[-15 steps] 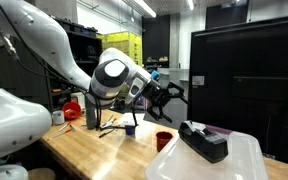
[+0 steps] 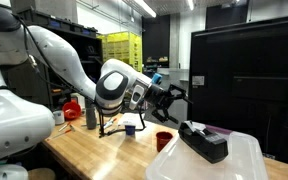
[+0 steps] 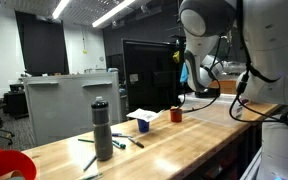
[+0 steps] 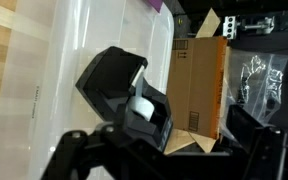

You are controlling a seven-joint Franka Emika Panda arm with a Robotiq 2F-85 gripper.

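Note:
In exterior view 1 my gripper (image 2: 180,95) hangs in the air above the table, a little behind and left of a black box (image 2: 204,143). The wrist view looks down on this black box (image 4: 108,82), with a whitish piece at its opening. Two dark fingers of my gripper show at the lower edge, wide apart. The gripper is open and nothing lies between its fingers. The box rests in a pale translucent bin (image 2: 241,160), tilted. Nothing shows of the box's bottom.
A red cup (image 3: 176,115) and a blue cup (image 3: 143,126) stand on the table beside the bin. A dark flask (image 3: 103,132), several pens and a red pot (image 3: 10,163) lie farther off. Cardboard (image 4: 196,85) and clear plastic (image 4: 256,85) lie beyond the bin. In exterior view 1 the table's front holds the bin.
The arm's links have shifted slightly; the gripper stays at nearly the same height and place. Box, bin and cups have not moved.

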